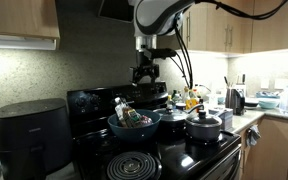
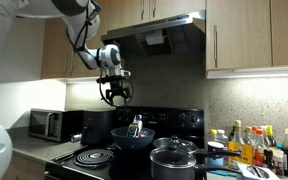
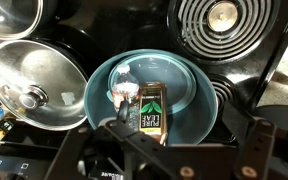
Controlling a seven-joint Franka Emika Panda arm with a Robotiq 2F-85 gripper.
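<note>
My gripper point(image 1: 145, 76) hangs in the air above the stove, pointing down, with its fingers apart and nothing seen between them. Below it, a blue-teal pot point(image 1: 115, 129) stands on the stovetop. Two bottles lean inside: a tea bottle with a dark "Pure Leaf" label point(image 3: 152, 100) and a clear bottle with a red and white label point(image 3: 124, 80). In the wrist view the pot sits at the centre under the gripper, whose dark parts cover its lower edge. Exterior view 2 shows the gripper point(image 2: 116, 98) well above the pot, touching nothing.
A lidded steel pot point(image 1: 203, 125) and another lidded pan point(image 1: 172, 117) stand beside the teal pot. The front coil burner point(image 1: 134, 166) is bare. A black air fryer point(image 1: 33, 137) stands at the left; several condiment bottles point(image 2: 249, 143) crowd the counter.
</note>
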